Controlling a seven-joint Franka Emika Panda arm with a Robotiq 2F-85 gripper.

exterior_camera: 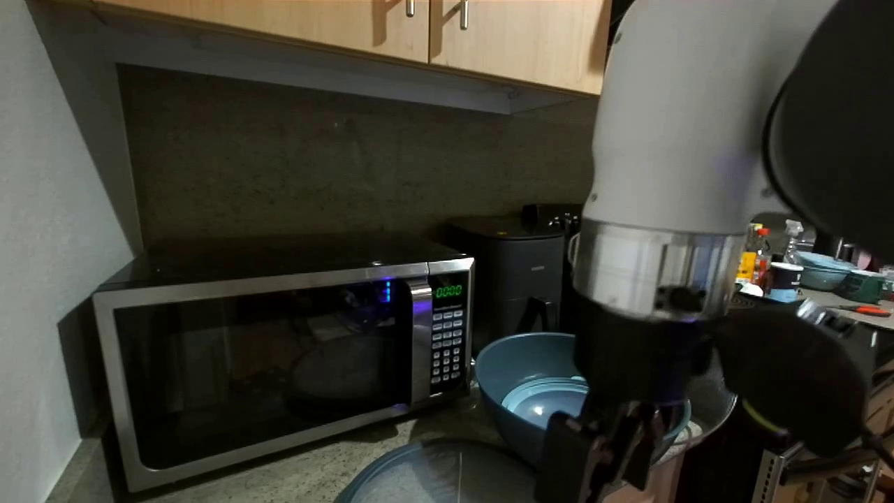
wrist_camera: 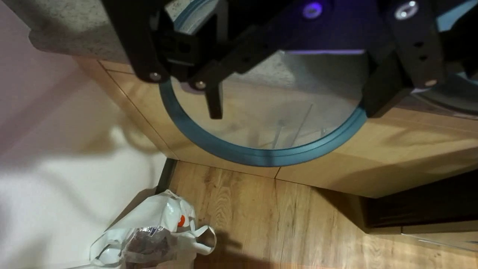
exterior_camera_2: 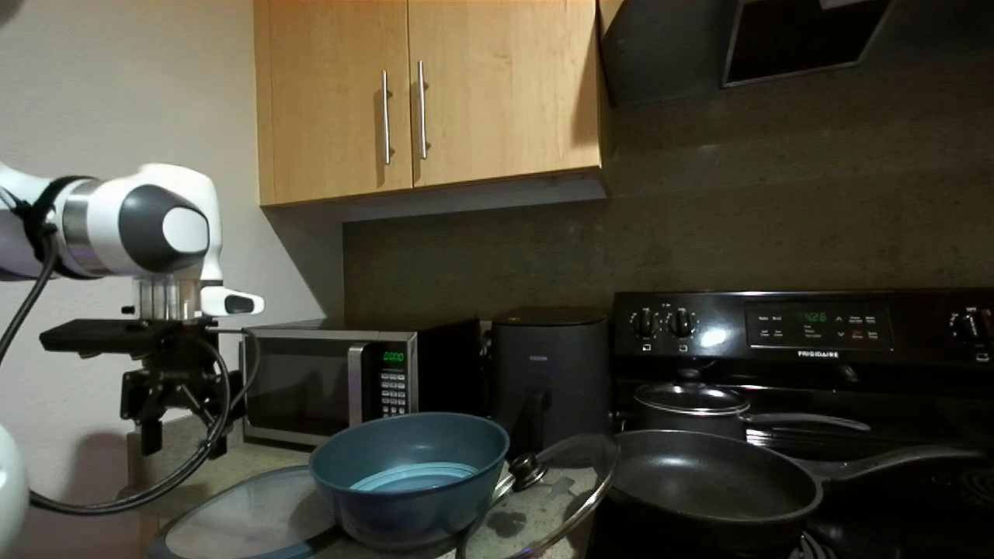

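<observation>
My gripper is open, its two dark fingers spread wide in the wrist view. Under it is a round clear lid with a blue rim (wrist_camera: 269, 157), which juts past the counter's front edge; no contact with the fingers can be made out. In exterior view 2 the gripper (exterior_camera_2: 185, 439) hangs at the left, above and to the left of the lid (exterior_camera_2: 251, 512). A large blue bowl (exterior_camera_2: 410, 503) stands on the counter right of the lid, with a lighter blue dish (exterior_camera: 545, 401) inside. The arm partly covers the bowl in exterior view 1.
Behind is a closed microwave (exterior_camera: 251, 377), with a black air fryer (exterior_camera_2: 550, 363) beside it. A glass pot lid (exterior_camera_2: 550, 498) leans right of the bowl. The stove holds a frying pan (exterior_camera_2: 708, 475) and a covered pot (exterior_camera_2: 689, 401). A white bag (wrist_camera: 152, 233) lies on the floor.
</observation>
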